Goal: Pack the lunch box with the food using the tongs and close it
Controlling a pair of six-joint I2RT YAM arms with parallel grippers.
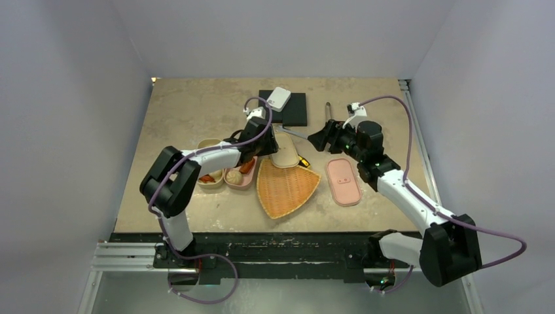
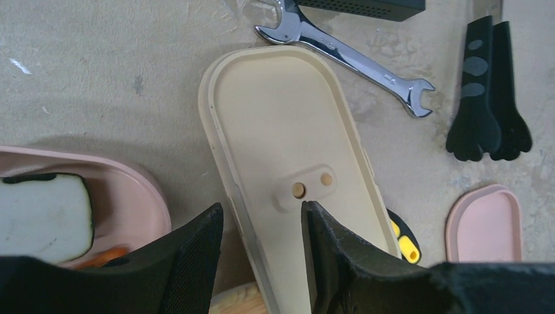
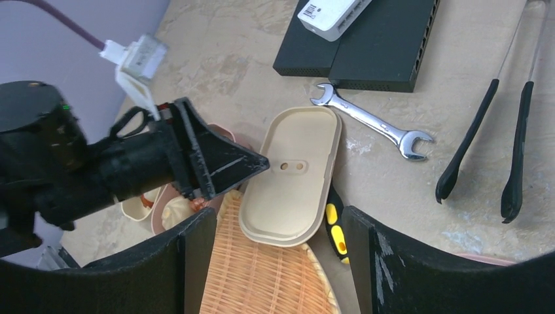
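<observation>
The cream lid [image 1: 284,150] lies flat, its near end against or over the tip of the wicker tray [image 1: 288,188]. Above its left edge hovers my left gripper, open and holding nothing; that edge shows between its fingertips. At left, partly under the left arm, are the cream lunch box [image 1: 209,184] and the pink lunch box [image 1: 240,183], both uncovered with food inside. The pink lid [image 1: 343,183] rests on the table right of the tray. My right gripper hangs open and empty over the middle, right of the cream lid.
A wrench [image 3: 376,122] sits beyond the cream lid, with a black box [image 3: 383,55] and white device [image 3: 334,14] behind. A yellow-black tool [image 3: 336,226] touches or nearly touches the lid's right side. Tongs [image 3: 468,140] lie at back right. The table's far left is clear.
</observation>
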